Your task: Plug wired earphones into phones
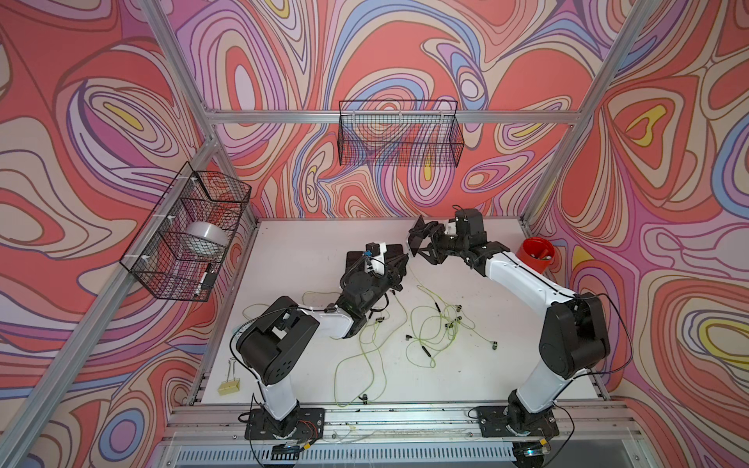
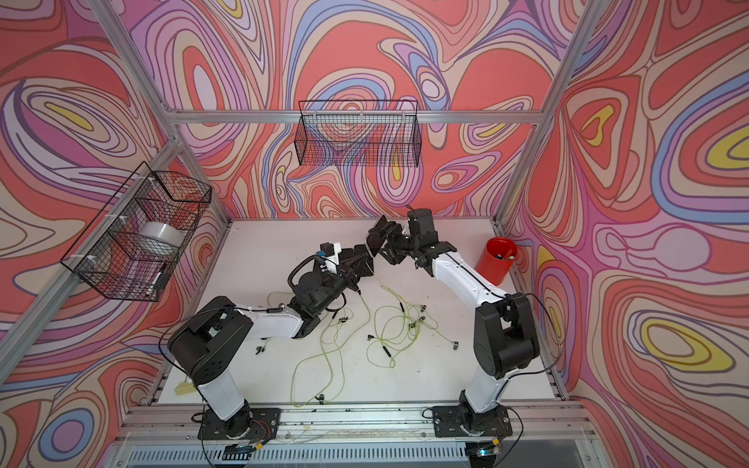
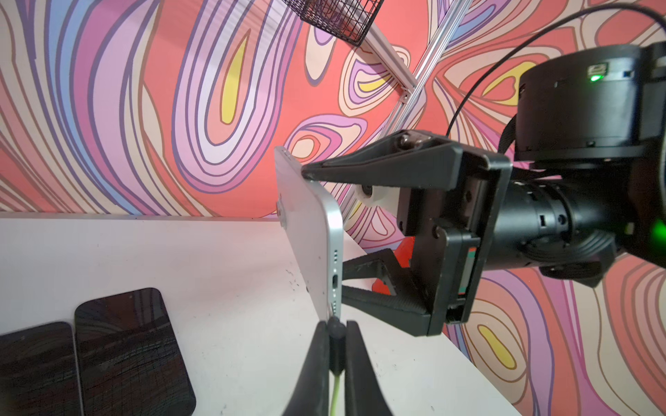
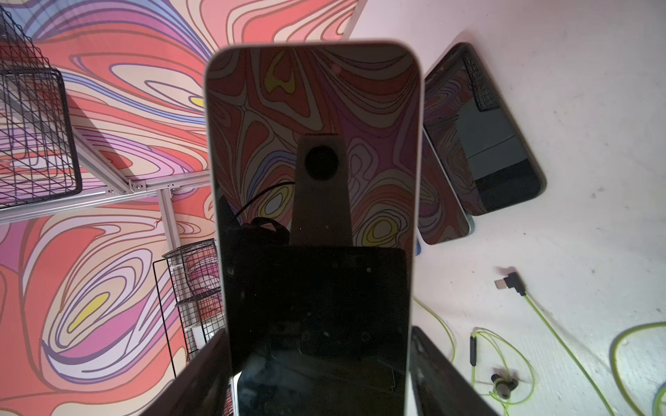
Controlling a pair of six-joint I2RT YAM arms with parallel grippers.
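My right gripper is shut on a phone (image 4: 315,208), gripping it by its edges and holding it up off the table. In the left wrist view the phone's silvery edge carries a charging port (image 3: 335,281), which looks empty. My left gripper is shut on a small black earphone plug (image 3: 337,346), with a green cable (image 3: 335,391) trailing below. The plug's tip lies below the port in that view, at the phone's lower corner; whether it touches the phone I cannot tell. In the top left view my left gripper (image 1: 405,263) hides the plug.
Dark phones (image 4: 496,152) lie flat under the arms. Several green earphone cables (image 1: 374,351) are spread over the front of the table, one with a loose angled plug (image 4: 512,283). A red bucket (image 1: 536,253) stands at the right.
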